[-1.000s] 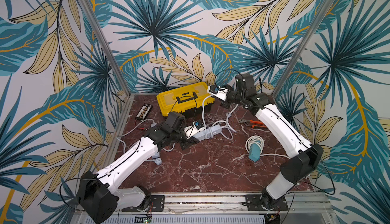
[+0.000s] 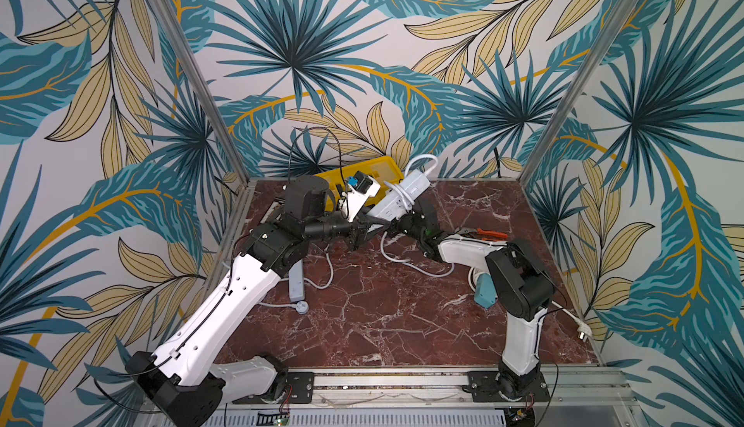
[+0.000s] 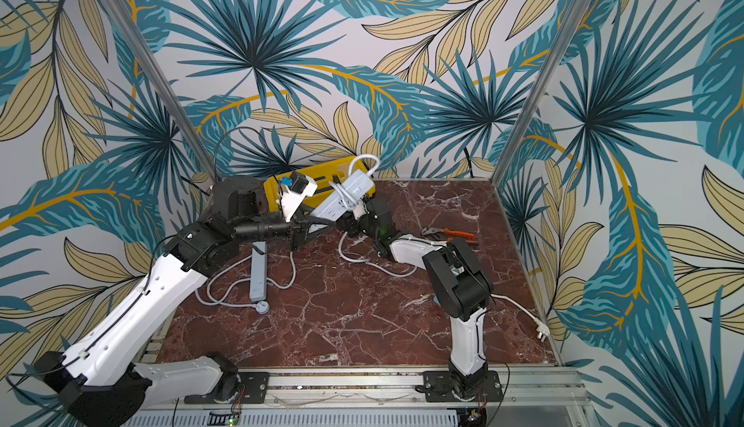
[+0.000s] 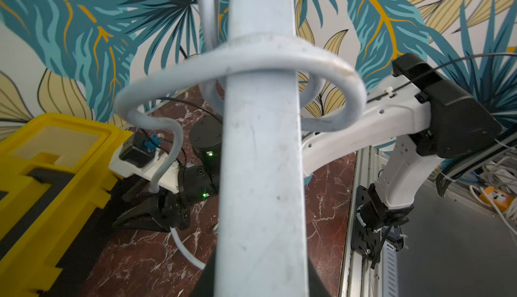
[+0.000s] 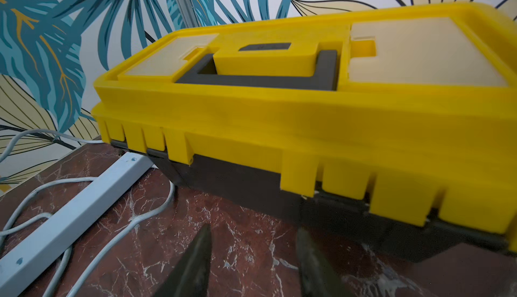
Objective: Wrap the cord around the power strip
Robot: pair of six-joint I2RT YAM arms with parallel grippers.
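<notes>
My left gripper (image 2: pixel 370 224) is shut on the power strip (image 2: pixel 405 197), lifted near the yellow toolbox. In the left wrist view the strip (image 4: pixel 261 178) fills the centre, with the white cord (image 4: pixel 350 92) looped around it. The cord also hangs down past my right gripper. The right gripper sits low, under and behind the raised strip in the top views; in its wrist view its blurred fingers stand apart, facing the toolbox's side, with no thing visible between them.
The yellow toolbox (image 5: pixel 301 113) stands at the back. Another strip with cord (image 3: pixel 258 272) lies left. A teal plug with coiled cord (image 2: pixel 484 291) and orange pliers (image 3: pixel 457 237) lie right. The front middle is clear.
My left gripper has raised the strip and tilted it up. The right arm has come down and inward from the back right, below the strip.
</notes>
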